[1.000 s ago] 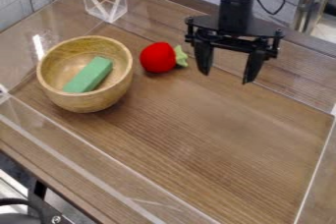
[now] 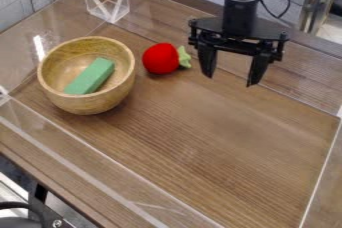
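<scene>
My black gripper [image 2: 237, 60] hangs at the upper middle right over the wooden table [image 2: 227, 152], its two fingers spread wide and pointing down, with nothing visible between them. Left of it lies a red round object [image 2: 162, 58] with a small green part at its right side. Further left, a wooden bowl [image 2: 64, 94] holds a green block [image 2: 90, 77].
A clear plastic object [image 2: 107, 2] is at the back left. The front and right of the table are bare. A dark cable or object [image 2: 27, 212] shows at the lower left corner.
</scene>
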